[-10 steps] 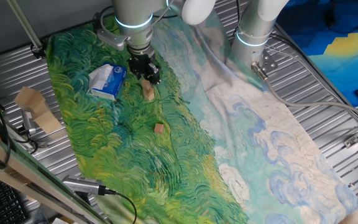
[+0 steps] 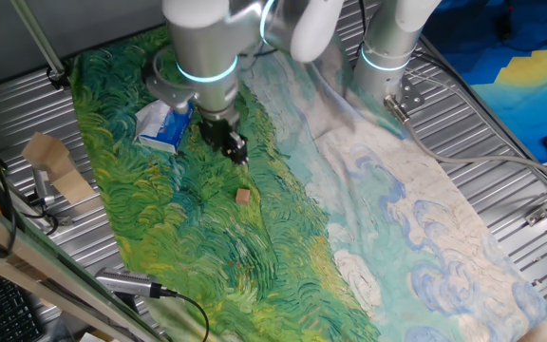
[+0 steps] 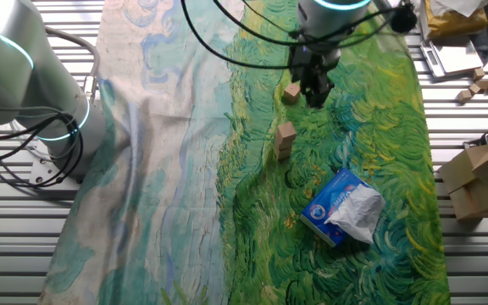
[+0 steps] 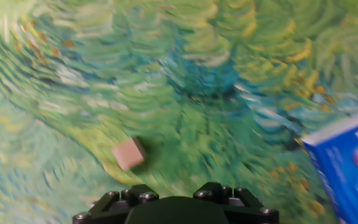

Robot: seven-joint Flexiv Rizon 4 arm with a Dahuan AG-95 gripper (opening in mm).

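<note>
One small wooden cube lies by itself on the painted green cloth, just past the gripper in exterior view 1. In exterior view 2 that lone cube is left of the gripper, and a short upright stack of wooden blocks stands apart from it. The arm hides the stack in exterior view 1. From the wrist, the lone cube appears ahead and left of the gripper. Its fingers are spread, with no block visible between them; it is open above the cloth.
A blue tissue pack lies on the cloth near the stack. Off the cloth are a cardboard box and several loose wooden blocks. A grey cylindrical device sits at the cloth's edge. Much of the cloth is bare.
The gripper has moved down the picture in exterior view 1, nearer the lone cube, and now covers the stack that showed beneath it before. The lone cube has stayed put.
</note>
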